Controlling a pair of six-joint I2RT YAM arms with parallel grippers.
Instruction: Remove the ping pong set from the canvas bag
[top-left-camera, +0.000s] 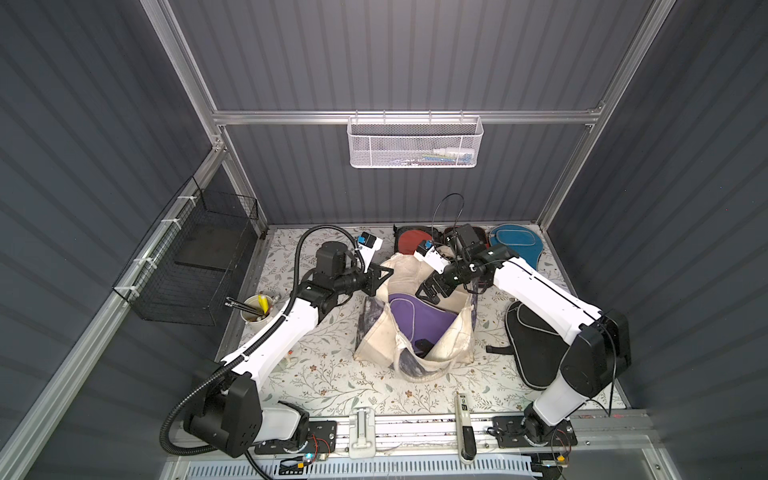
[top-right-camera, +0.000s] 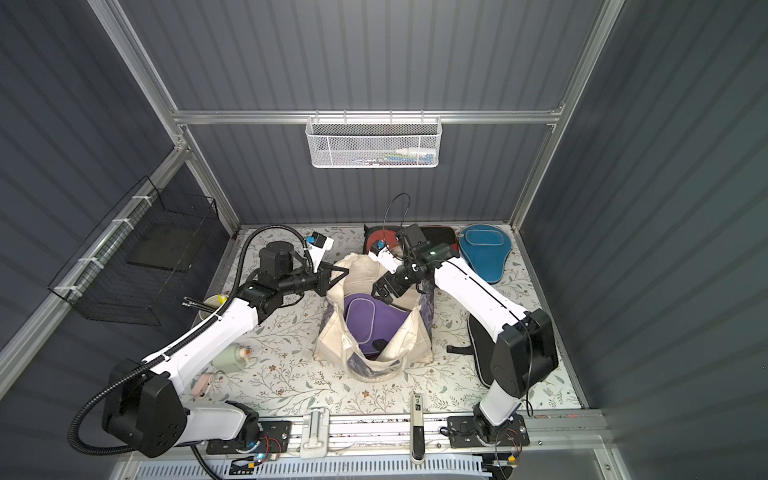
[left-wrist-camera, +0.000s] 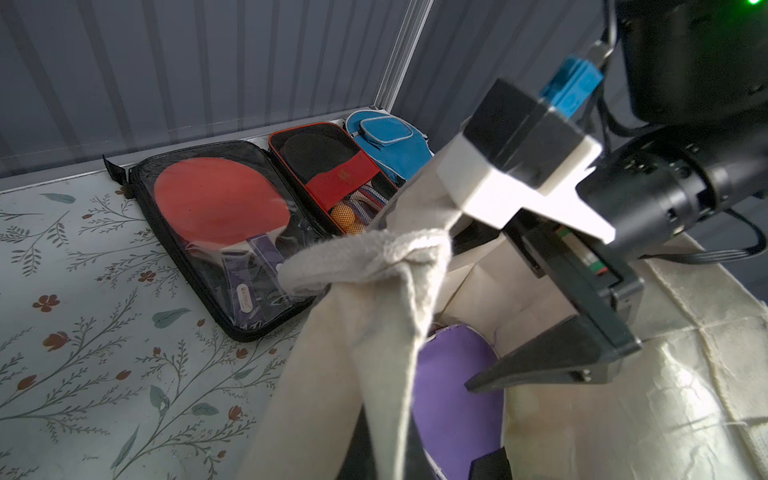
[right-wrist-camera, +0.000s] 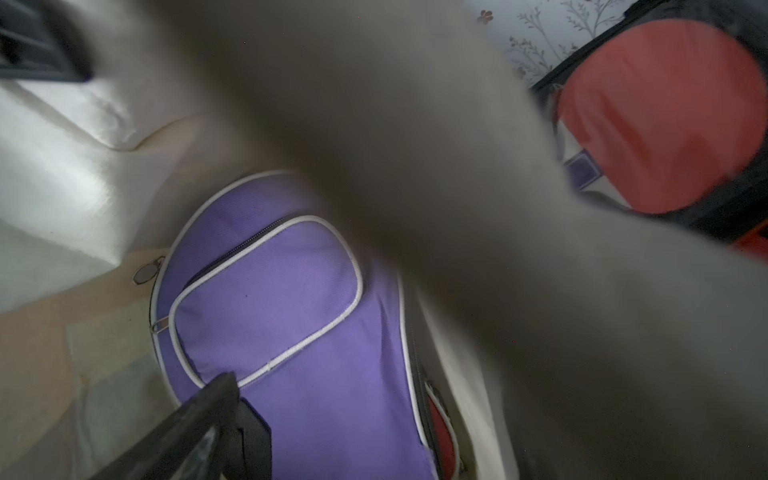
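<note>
A cream canvas bag (top-left-camera: 376, 348) stands open mid-table, a purple ping pong case (top-left-camera: 424, 320) with white piping lying inside it. My left gripper (top-left-camera: 382, 278) is at the bag's left rim, shut; bag fabric hides much of it in the left wrist view. My right gripper (top-left-camera: 432, 288) hangs open over the back right of the bag's interior, above the purple case (right-wrist-camera: 336, 360), with nothing seen between its fingers. Blurred canvas covers much of the right wrist view.
Clear red-paddle case (left-wrist-camera: 221, 208), red-and-black case (left-wrist-camera: 336, 176) and blue case (left-wrist-camera: 392, 148) lie behind the bag. A black case (top-left-camera: 537, 356) is at right, a cup (top-left-camera: 256, 310) at left. Wire baskets hang on back and left.
</note>
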